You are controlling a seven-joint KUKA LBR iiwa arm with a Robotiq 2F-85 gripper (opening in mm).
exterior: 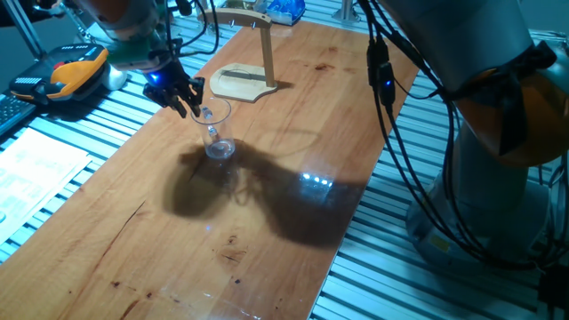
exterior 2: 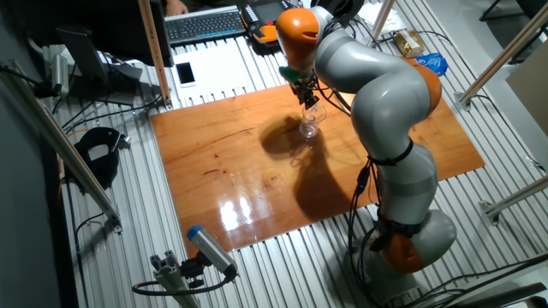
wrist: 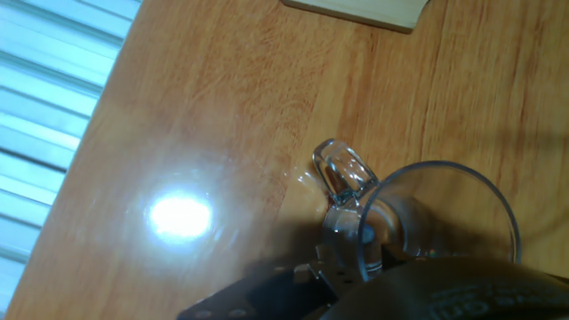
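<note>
A clear glass mug (exterior: 219, 142) stands upright on the wooden table; its handle points to the upper left in the wrist view, where the mug's round rim (wrist: 436, 164) shows from above. My gripper (exterior: 189, 113) hangs just beside the rim, tilted down, its two fingertips apart with a gap between them. From the wrist, the dark fingers (wrist: 333, 274) overlap the lower left of the mug near the handle (wrist: 342, 166). Whether they touch the glass is unclear. The mug (exterior 2: 308, 130) also shows below the arm in the second exterior view.
A wooden stand with hooks (exterior: 265, 55) rises behind the mug on its flat base (exterior: 242, 86). A blue packet (exterior: 286, 11) lies beyond it. An orange-black device (exterior: 75, 75) and paper (exterior: 36, 182) lie off the table's left side. The near tabletop (exterior: 169, 267) is clear.
</note>
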